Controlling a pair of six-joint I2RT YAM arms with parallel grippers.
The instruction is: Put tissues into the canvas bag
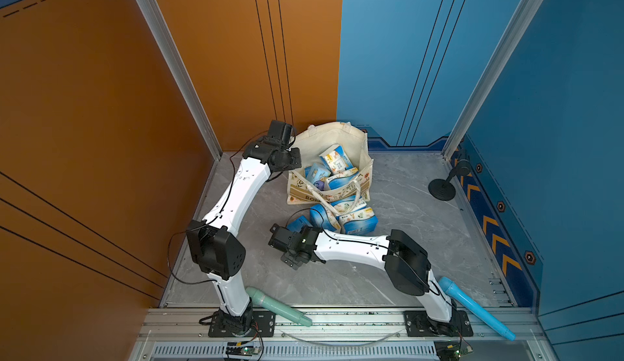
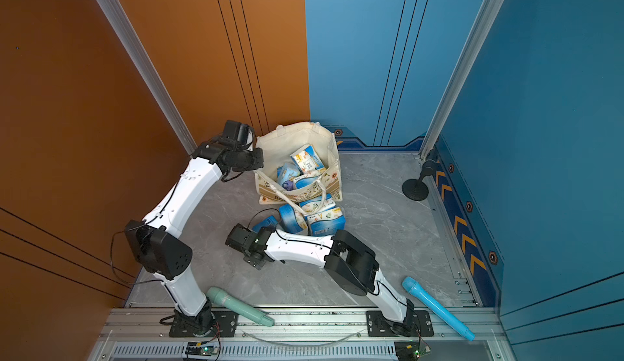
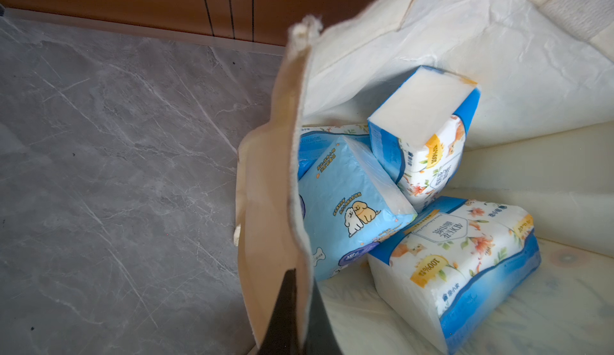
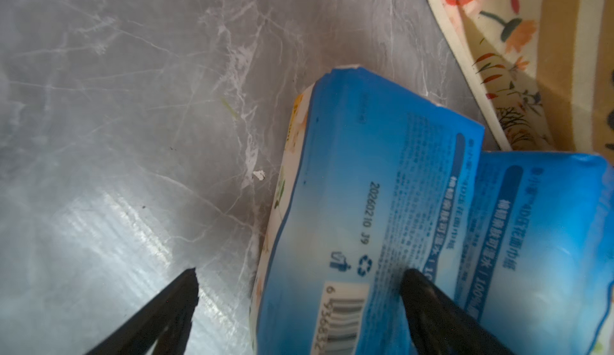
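Observation:
The cream canvas bag [image 1: 351, 136] stands at the back with several tissue packs [image 3: 447, 259] inside. My left gripper is shut on the bag's rim [image 3: 271, 195], holding it at the left side. Outside, several blue-and-white packs [image 1: 356, 225] lie in front of the bag. In the right wrist view my right gripper is open over a blue pack [image 4: 358, 182], one finger at either side, with another pack [image 4: 524, 227] beside it. In both top views the right gripper partly hides the nearest pack.
A black stand [image 1: 442, 188] is at the back right. A green tube [image 1: 279, 305] and a blue tube [image 1: 475, 309] lie along the front edge. The grey floor right of the bag is clear.

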